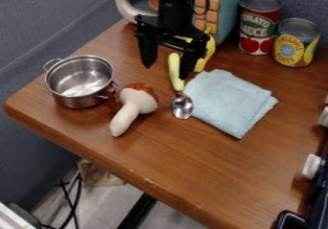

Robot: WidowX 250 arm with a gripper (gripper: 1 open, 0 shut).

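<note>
My black gripper hangs over the table's back middle, its fingers apart, just above and left of the yellow-handled spoon. The yellow pepper behind it is mostly hidden by the gripper. A steel pot stands at the left. A toy mushroom with red cap and pale stem lies in front of it, and a folded light-blue cloth lies right of the spoon.
A tomato sauce can and a yellow can stand at the back right, beside a toy microwave. The table's front is clear. Dark appliance parts line the right edge.
</note>
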